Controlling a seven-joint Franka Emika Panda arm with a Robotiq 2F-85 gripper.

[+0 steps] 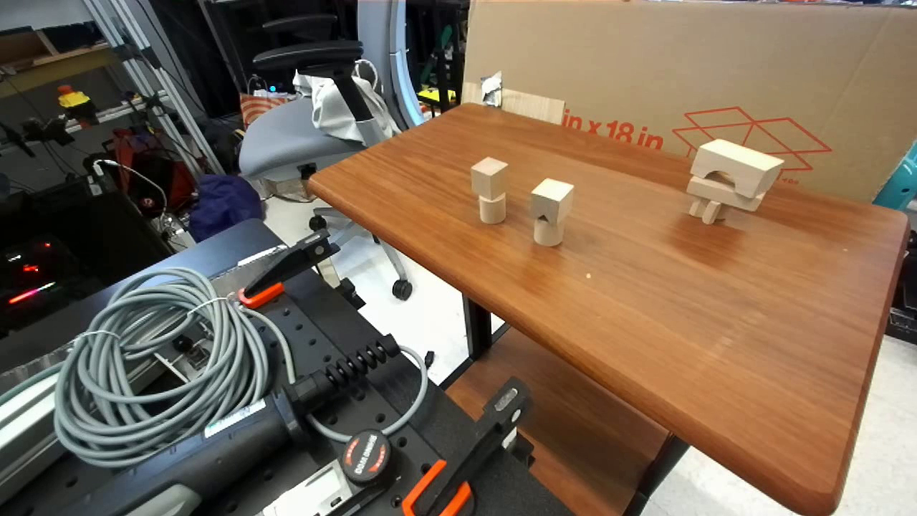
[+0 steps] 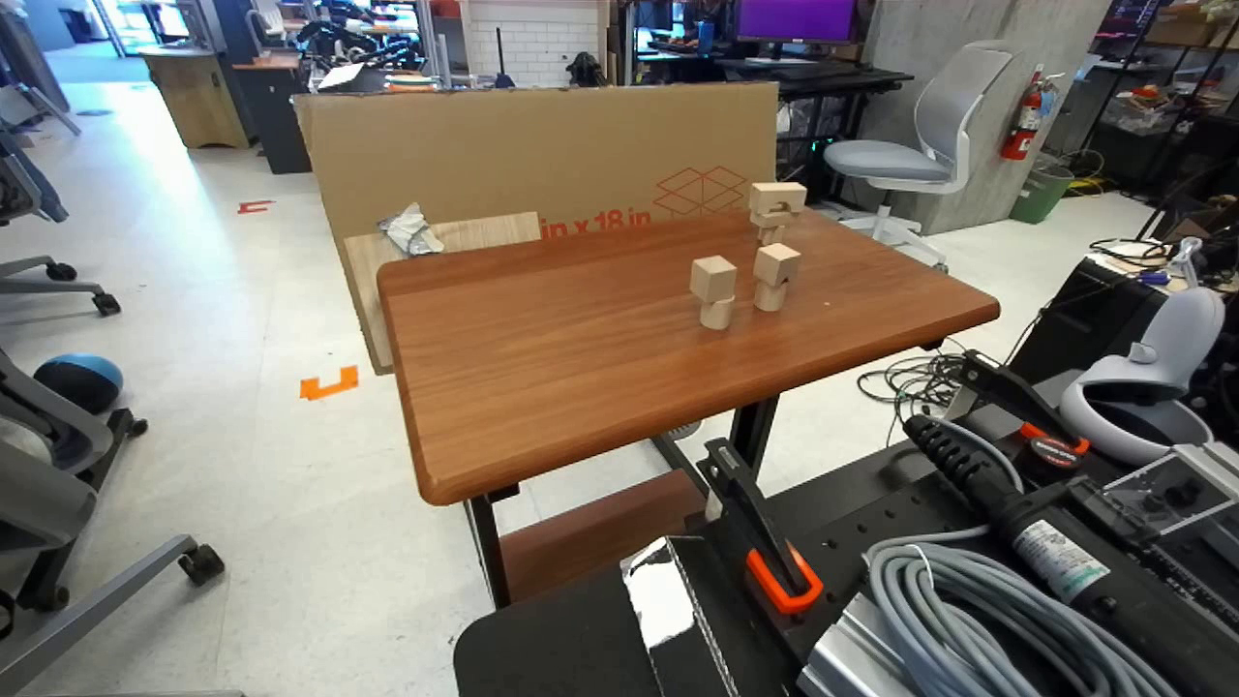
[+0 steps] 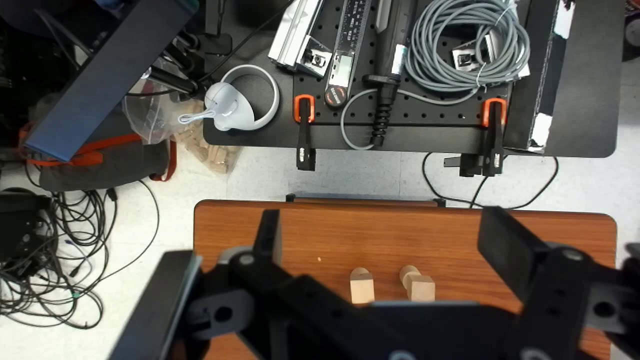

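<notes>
Two small wooden stacks stand on the brown table, each a block on top of a round piece: one with a plain cube (image 1: 490,177), the other with a notched block (image 1: 551,199). Farther back, a larger stack (image 1: 733,172) has an arched block on top and short supports beneath. In the wrist view my gripper is open wide, its fingers far apart and nothing between them. Both small stacks (image 3: 361,287) appear below, well under it; the gripper's body hides the larger stack. Neither exterior view has the gripper in it.
Most of the table top (image 2: 534,348) is bare. A cardboard sheet (image 2: 523,151) stands along its back edge. Beside the table is a black bench with coiled grey cable (image 1: 163,361), a black tool and orange-black clamps (image 1: 468,456).
</notes>
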